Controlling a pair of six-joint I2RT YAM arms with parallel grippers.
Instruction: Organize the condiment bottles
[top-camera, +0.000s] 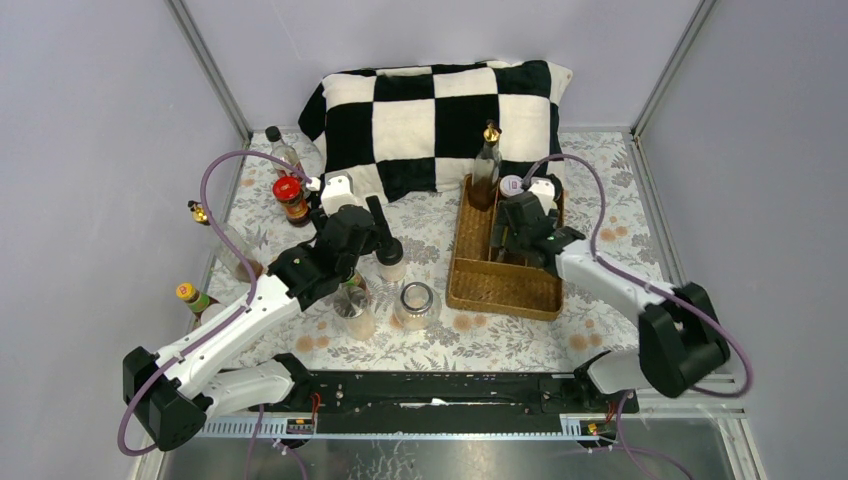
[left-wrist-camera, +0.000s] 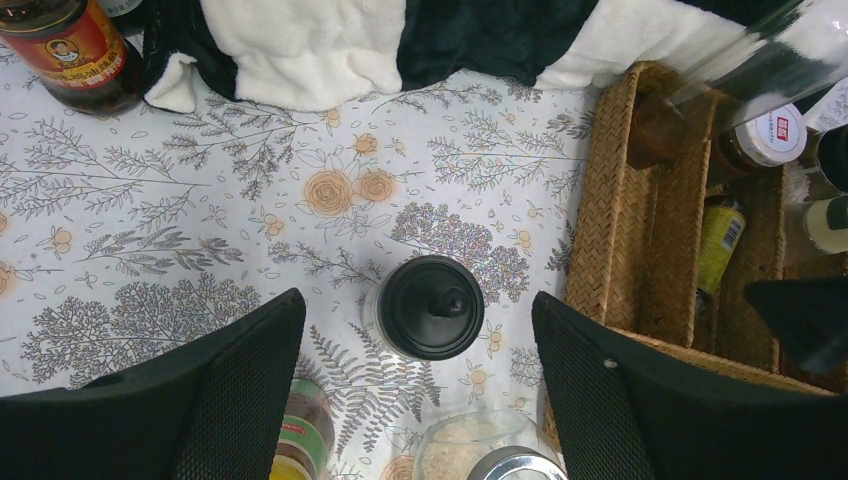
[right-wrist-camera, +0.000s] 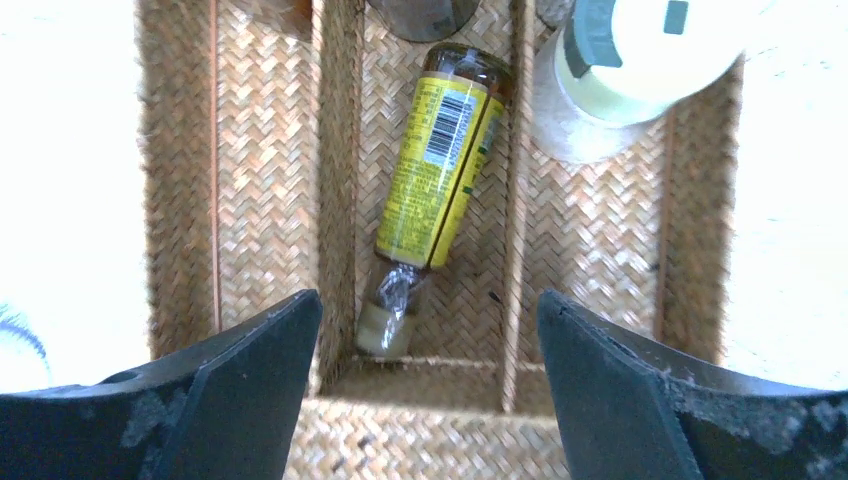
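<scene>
In the right wrist view, a small yellow-labelled bottle (right-wrist-camera: 435, 170) lies tilted in the middle compartment of the woven basket (top-camera: 505, 290). My right gripper is open above it, its fingers apart and nothing between them. A tall gold-topped bottle (top-camera: 486, 170) stands in the left compartment. A white-lidded jar (left-wrist-camera: 770, 135) and a pale-capped jar (right-wrist-camera: 645, 50) are in the basket too. My left gripper hangs open over the table, above a black-capped jar (left-wrist-camera: 430, 308) that shows between its fingers but is not gripped.
At the left stand a red-lidded jar (top-camera: 290, 195), a dark-capped bottle (top-camera: 280, 150), another gold-topped bottle (top-camera: 238, 250) and a yellow-capped bottle (top-camera: 193, 297). Glass jars (top-camera: 417, 304) sit near the front. A checkered cushion (top-camera: 403, 130) fills the back. The basket's front compartment is empty.
</scene>
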